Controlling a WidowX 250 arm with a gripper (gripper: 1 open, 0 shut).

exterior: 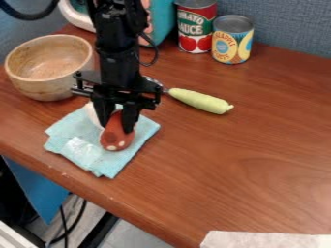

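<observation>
The black gripper (pixel 119 116) is down over a light blue cloth (pixel 73 147) near the table's left edge, its fingers around the upper part of an orange-red object (pixel 116 140) with pale spots at its lower end. Whether the fingers are closed on it cannot be made out. A white item behind the gripper on the cloth is mostly hidden. Right of the gripper lies a utensil with a pale yellow-green handle (pixel 199 101), its metal end partly behind the arm.
A wooden bowl (pixel 39 66) is at the left. At the back stand two cans (pixel 195 29) (pixel 231 44) and a teal item (pixel 161 19). A white sheet (pixel 265 239) lies at the front right. The right of the table (pixel 258 145) is otherwise clear.
</observation>
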